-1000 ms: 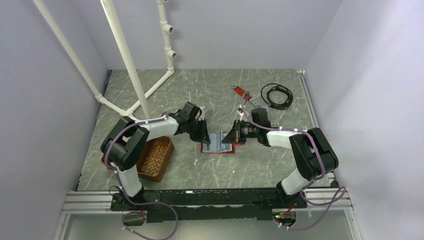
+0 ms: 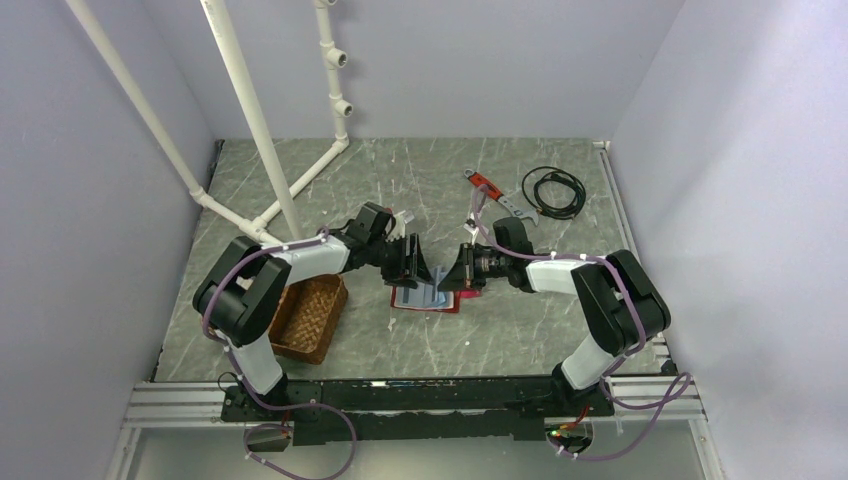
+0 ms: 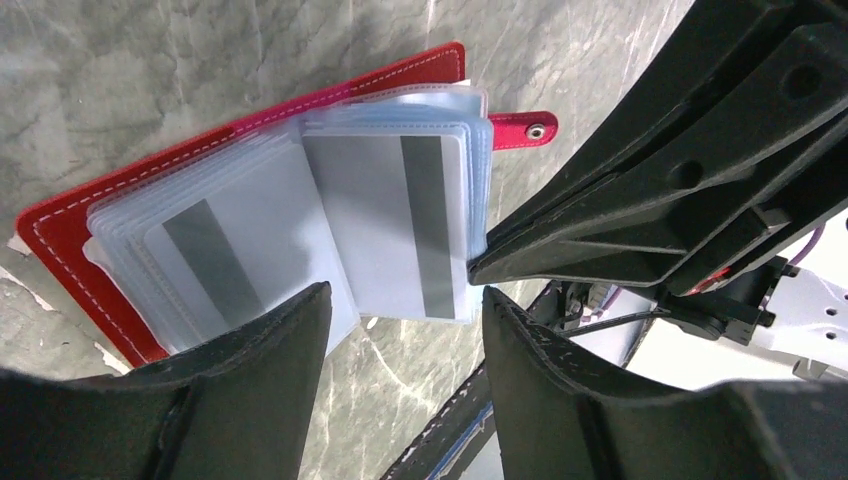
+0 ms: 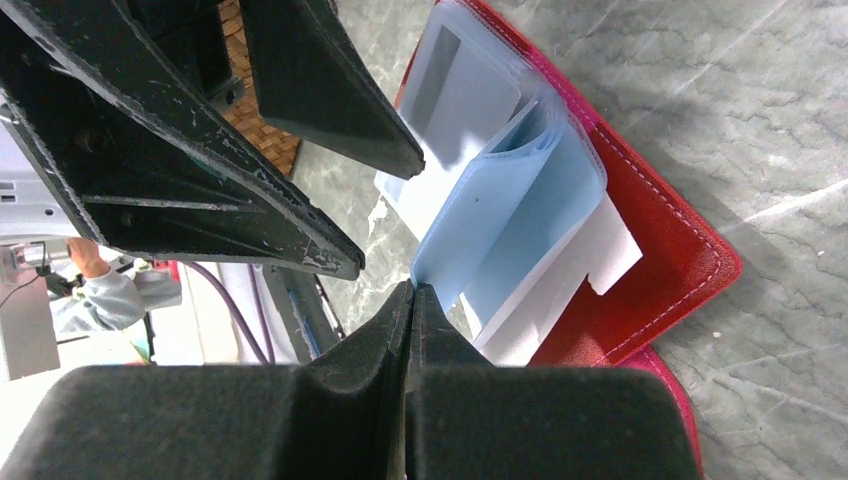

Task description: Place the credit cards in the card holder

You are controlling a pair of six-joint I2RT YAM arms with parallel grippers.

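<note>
The red card holder [image 3: 75, 215] lies spread on the table with its clear bluish sleeves fanned out. White cards with a dark stripe show on both sides of the spread, one on the left page [image 3: 235, 245] and one on the right page [image 3: 385, 215]; they appear to be inside sleeves. My left gripper is open over the holder, nothing between its fingers. From the other side, my right gripper is shut on the edge of a clear sleeve [image 4: 490, 205], which stands curved up from the holder.
A woven basket [image 2: 325, 335] stands left of the holder, below the left arm. Toward the back right lie a red-handled wrench [image 2: 485, 185] and a coiled black cable [image 2: 565, 195]. White pipes [image 2: 255, 110] rise at the left. Bare table surrounds the holder's front.
The holder and both grippers have shifted slightly left over the last second. My left gripper's fingers stand wider apart now than a second ago.
</note>
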